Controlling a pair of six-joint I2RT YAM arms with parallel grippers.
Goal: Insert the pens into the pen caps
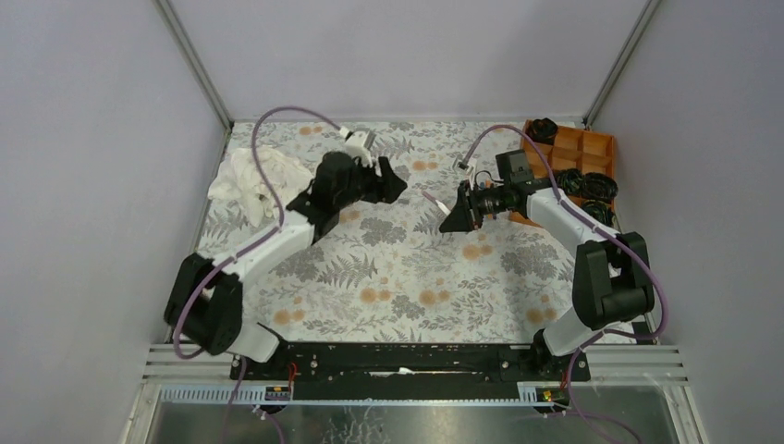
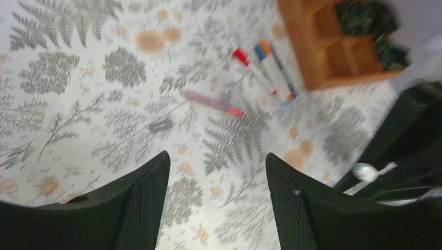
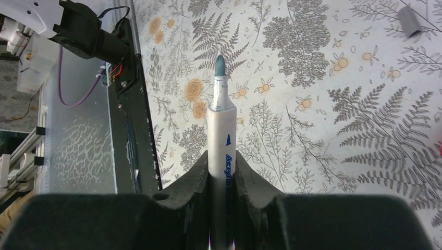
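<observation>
My right gripper is shut on a white pen (image 3: 222, 140), whose bare blue-grey tip points away from the fingers. The same pen (image 1: 436, 203) juts out at the fingers in the top view. My left gripper stands open, above the cloth left of the right one, nothing between its fingers. A small grey cap lies loose on the cloth, also visible in the right wrist view as a grey cylinder (image 3: 409, 22). Near it rests a pinkish pen (image 2: 211, 101) with a red end. A red-and-white pen (image 2: 255, 71) and a few others lie farther off, blurred.
An orange compartment box (image 1: 599, 146) with dark coiled bundles stands at the back right. White crumpled cloth (image 1: 254, 180) lies at the back left. The front middle of the patterned tablecloth (image 1: 388, 314) is clear.
</observation>
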